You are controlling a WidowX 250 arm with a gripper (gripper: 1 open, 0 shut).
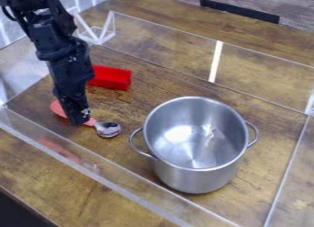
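My black gripper (76, 113) reaches down at the left, its tips low over a spoon with a pinkish-red handle (58, 108) and a metal bowl end (108, 130). The fingertips hide part of the handle. The fingers look close together; whether anything is between them is unclear. A large steel pot (196, 148) with two handles stands to the right.
A red block (112, 78) lies behind the gripper. Clear plastic walls (73, 155) border the wooden table (245, 93). Bare wood is open behind the pot and right of the red block.
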